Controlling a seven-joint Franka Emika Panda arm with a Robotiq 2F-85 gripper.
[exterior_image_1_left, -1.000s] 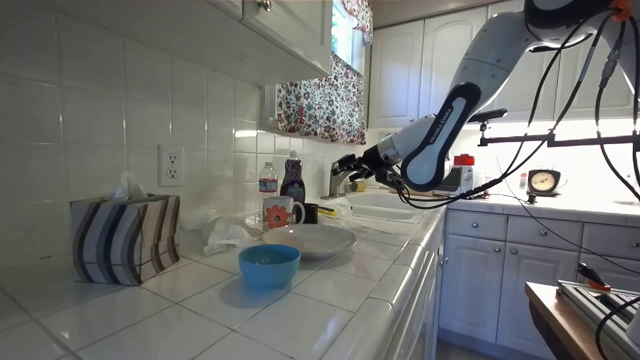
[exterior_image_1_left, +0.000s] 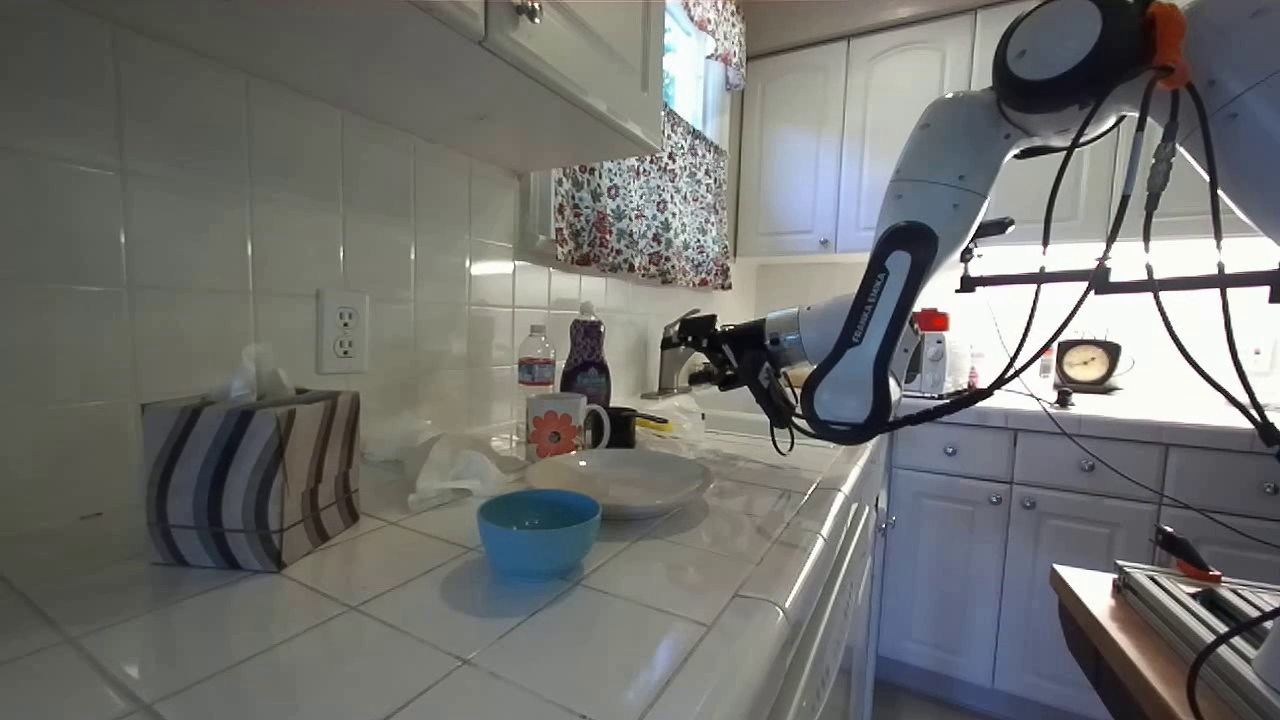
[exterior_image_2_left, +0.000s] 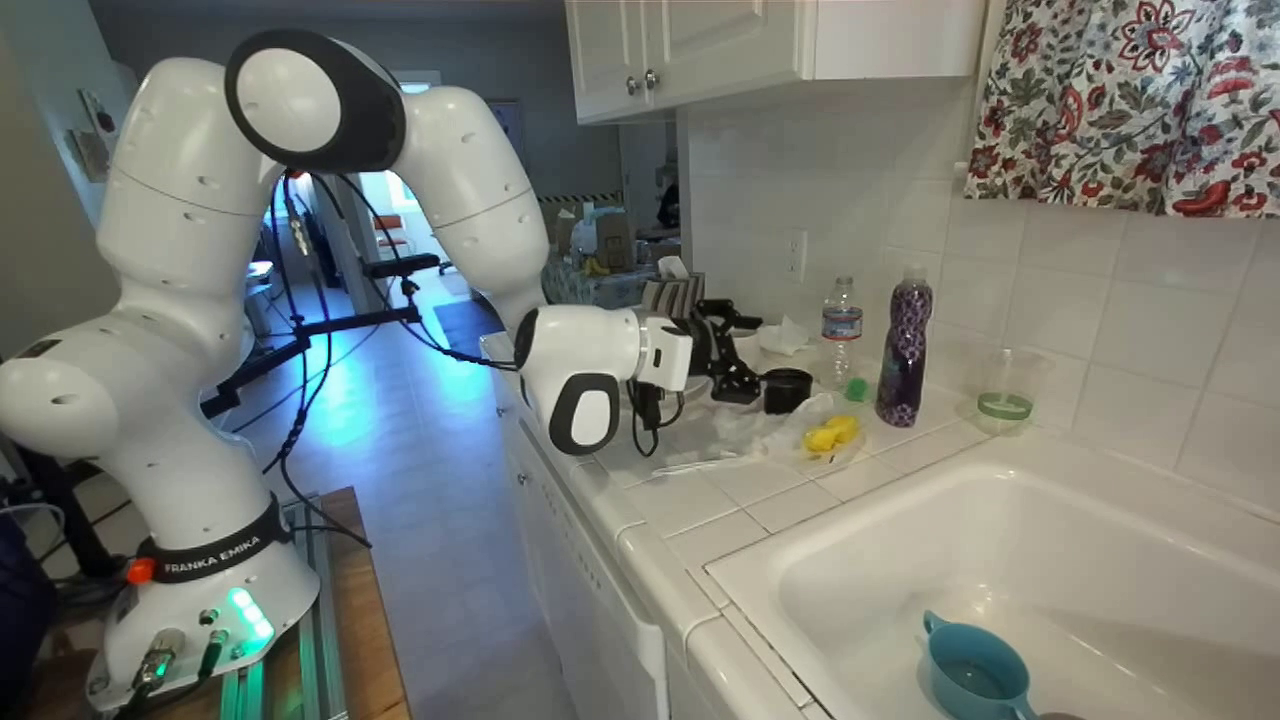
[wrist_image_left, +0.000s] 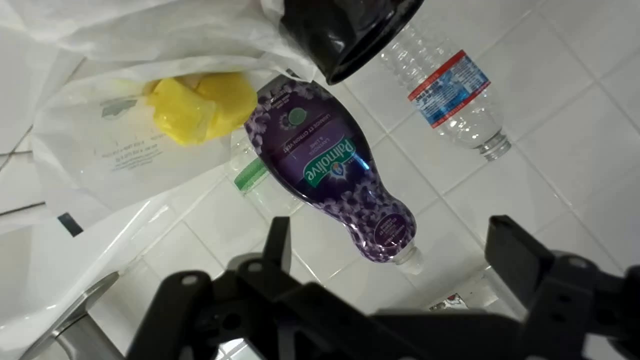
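Note:
My gripper is open, its two dark fingers wide apart at the bottom of the wrist view, with nothing held. Beyond them stands a purple Palmolive bottle (wrist_image_left: 324, 159) with a pale cap. A clear water bottle (wrist_image_left: 451, 90) with a red and blue label is to its right in that view. Part of a black cup (wrist_image_left: 348, 30) shows at the top, and yellow pieces (wrist_image_left: 204, 108) lie on a translucent plastic bag (wrist_image_left: 135, 150). In exterior view 2, the gripper (exterior_image_2_left: 750, 356) is above the counter near the black cup (exterior_image_2_left: 787, 390).
Nearer the camera in exterior view 1 are a blue bowl (exterior_image_1_left: 539, 534), a white plate (exterior_image_1_left: 624, 482), a flower mug (exterior_image_1_left: 558, 426) and a striped tissue box (exterior_image_1_left: 254, 480). A sink (exterior_image_2_left: 888, 564) holds a blue cup (exterior_image_2_left: 978, 674). The front counter tiles are clear.
In exterior view 1 the forearm and wrist have swung left and lower, and the hand now points more level. The counter objects have not visibly moved.

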